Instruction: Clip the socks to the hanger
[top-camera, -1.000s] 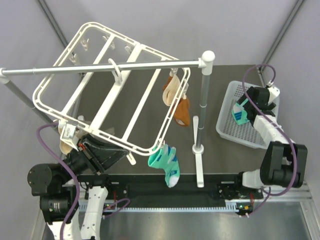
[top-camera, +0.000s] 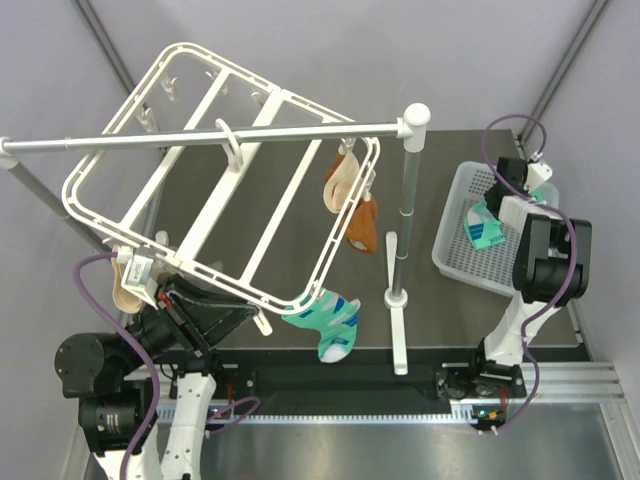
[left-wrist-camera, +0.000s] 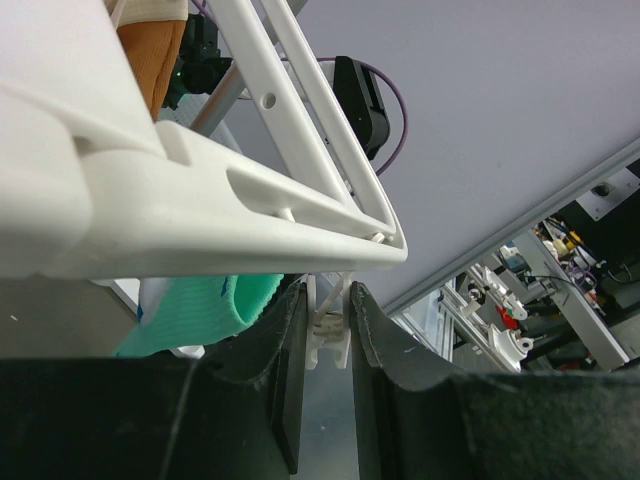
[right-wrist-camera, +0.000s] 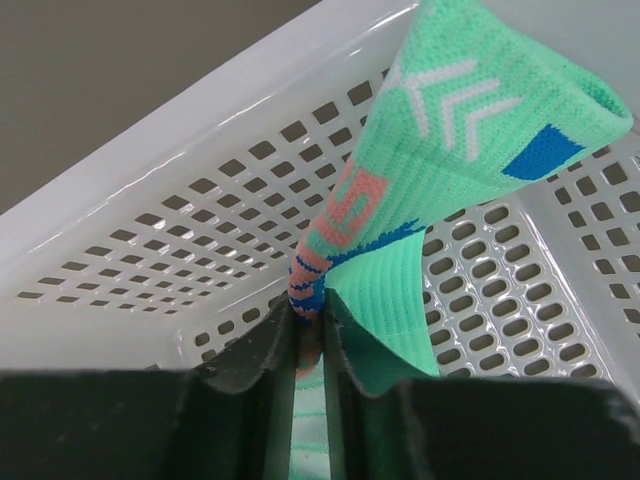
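Note:
The white hanger (top-camera: 215, 205) hangs from a metal bar. In the top view, my left gripper (top-camera: 256, 312) is at its near edge, and in the left wrist view its fingers are shut on a small white clip (left-wrist-camera: 328, 328). A green sock (top-camera: 335, 325) hangs by the hanger's near right corner; its open cuff (left-wrist-camera: 245, 298) shows beside that clip. At the right, my right gripper (top-camera: 494, 198) is down in the white basket (top-camera: 450, 250). Its fingertips pinch a bunched green sock (right-wrist-camera: 375, 190), with more green fabric below.
Orange-brown and cream socks (top-camera: 362, 225) hang at the hanger's right side. A cream sock (top-camera: 124, 290) hangs at its left corner. The stand's upright post (top-camera: 408, 190) rises between hanger and basket. Table between them is clear.
The right arm has shifted toward the far side over the basket, and its fingers are now around the sock there. The hanging green sock swung slightly left. My left gripper stays in place.

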